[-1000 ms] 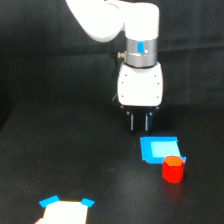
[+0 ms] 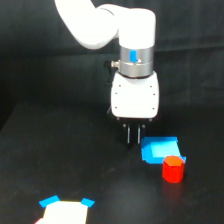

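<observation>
My gripper [image 2: 134,136] hangs below the white arm, its dark fingers pointing down. A narrow gap shows between them and I see nothing in it, so the gripper looks partly open. The dark fingertips are hard to make out against the black surface. Just to their right in the picture lies a blue square [image 2: 148,143] with a pale middle. A red block [image 2: 173,170] with a many-sided outline is in front of the square's near right corner, overlapping its edge in this view.
At the bottom left, a cream-coloured piece [image 2: 66,213] with blue corners is cut off by the frame edge. A little red shows beside it. Most of the black surface [image 2: 100,165] between there and the blue square looks clear.
The gripper has come lower and slightly left, and the gap between its fingers looks narrower. The blue square, red block and cream-coloured piece are where they were.
</observation>
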